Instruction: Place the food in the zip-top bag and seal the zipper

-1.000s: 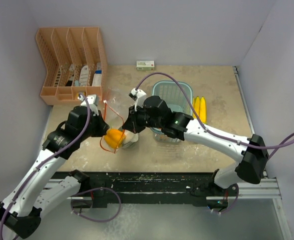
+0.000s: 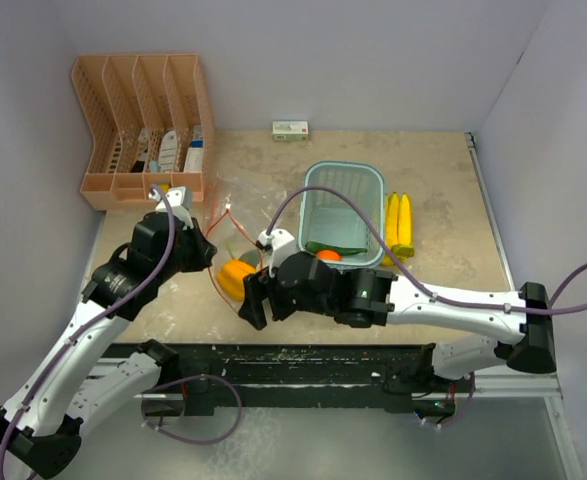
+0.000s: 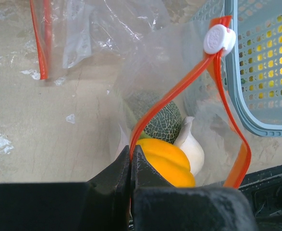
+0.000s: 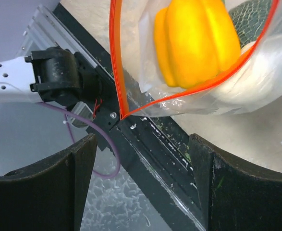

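Note:
A clear zip top bag with an orange-red zipper edge [image 3: 167, 97] gapes open, a white slider [image 3: 219, 40] at its far corner. Inside lie a yellow-orange pepper [image 3: 167, 161], a dark green netted avocado-like item [image 3: 164, 124] and a white garlic-like bulb [image 3: 190, 147]. My left gripper is shut on the bag's left zipper edge. Open and empty, my right gripper hangs near the bag's front corner, the zipper edge [image 4: 123, 108] beyond its fingers and apart from them in the right wrist view.
A blue-grey basket [image 2: 343, 182] holding a cucumber [image 2: 335, 248] and an orange item [image 2: 328, 256] stands right of the bag. Bananas [image 2: 405, 222] lie beyond it. Another clear bag [image 3: 102, 24] lies flat behind. A tan divided rack [image 2: 143, 110] stands at the back left.
The right gripper has come off the bag's right edge, opened, and moved down toward the table's front. The bag's mouth shifted slightly. My left arm holds nearly the same place.

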